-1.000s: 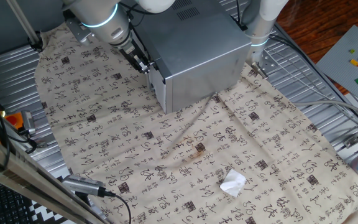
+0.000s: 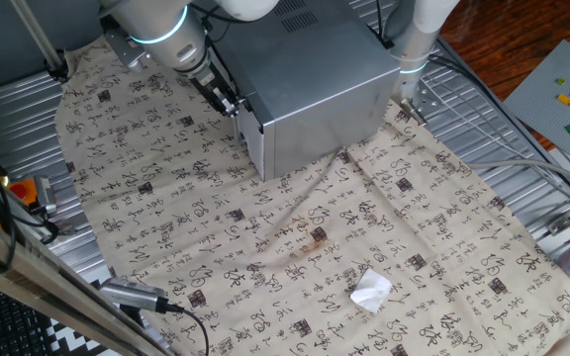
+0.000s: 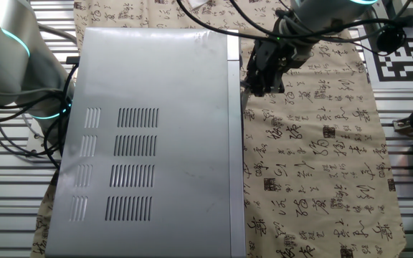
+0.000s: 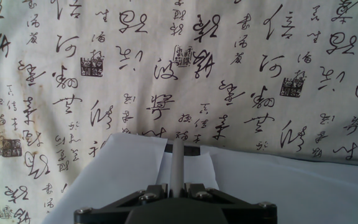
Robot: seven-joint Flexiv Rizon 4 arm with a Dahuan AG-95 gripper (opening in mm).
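Note:
A grey metal box-shaped appliance (image 2: 315,84), microwave-like, stands on the cloth at the back. My gripper (image 2: 229,105) is at its front side, close to the front edge. From above, the gripper (image 3: 255,84) shows dark against that edge, partly covered by cables. In the wrist view the black fingers (image 4: 151,195) come close together around a narrow upright grey bar (image 4: 178,168). Whether this bar is a handle held between them or part of the fingertips is unclear. Pale, smooth surfaces flank it. The appliance's front is mostly hidden.
Patterned cloth (image 2: 176,203) covers the table, with wide free room before the appliance. A crumpled white paper (image 2: 371,291) lies near the front. The base of my own arm (image 2: 416,44) stands behind the appliance; colored bricks lie at far right.

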